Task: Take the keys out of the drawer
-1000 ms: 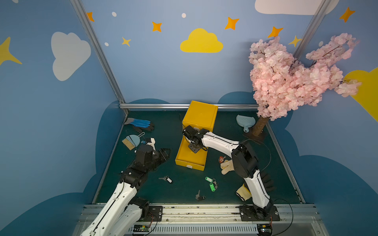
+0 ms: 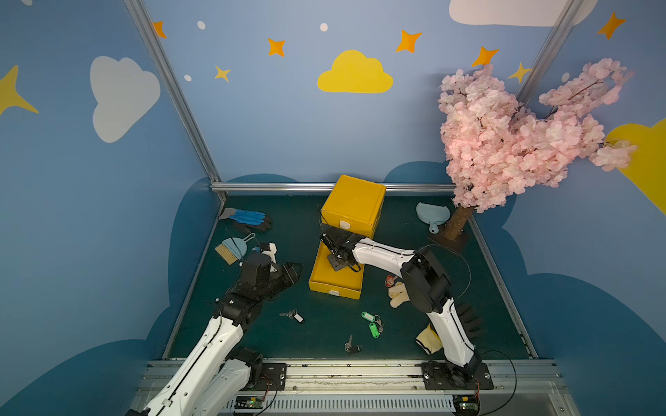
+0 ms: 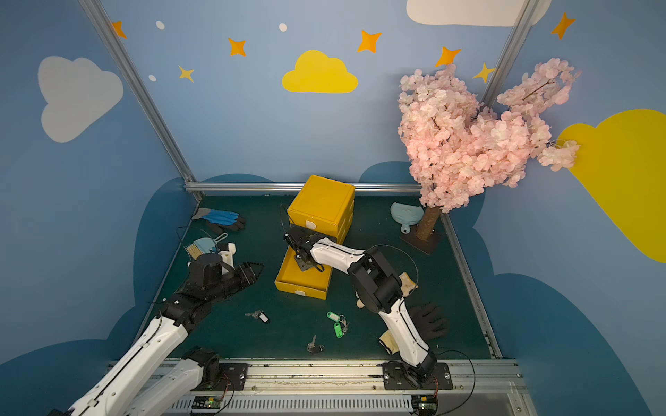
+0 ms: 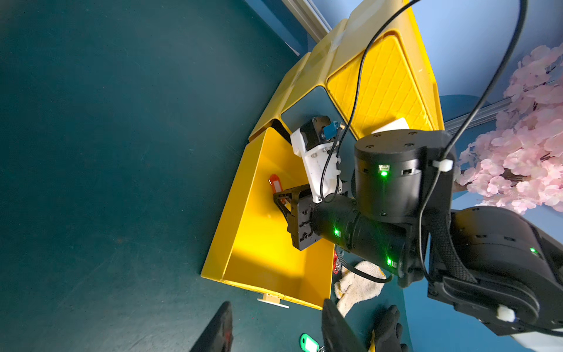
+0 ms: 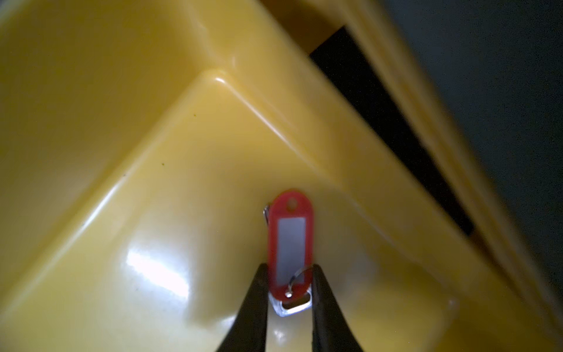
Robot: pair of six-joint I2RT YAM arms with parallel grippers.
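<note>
A red key tag with a white label (image 5: 291,252) lies in the pulled-out yellow drawer (image 4: 264,258), close to its inner corner; a metal ring and a bit of key show at its ends. My right gripper reaches down into the drawer with one finger at each side of the tag's lower end. The fingers stand part apart; whether they press on the tag is unclear. In the left wrist view the same tag (image 4: 275,183) shows beside the right fingertips. My left gripper is open and empty, left of the drawer.
The yellow cabinet (image 2: 353,201) stands behind the drawer. Loose keys (image 2: 294,316), green-tagged keys (image 2: 372,322) and another key bunch (image 2: 352,346) lie in front. Pale gloves (image 2: 397,294) lie to the right. Brush and dustpan (image 2: 236,247) are at the left.
The right arm has shifted slightly left at the drawer, and its wrist has tilted. The yellow cabinet has shifted slightly to the right and back. The left arm has barely moved.
</note>
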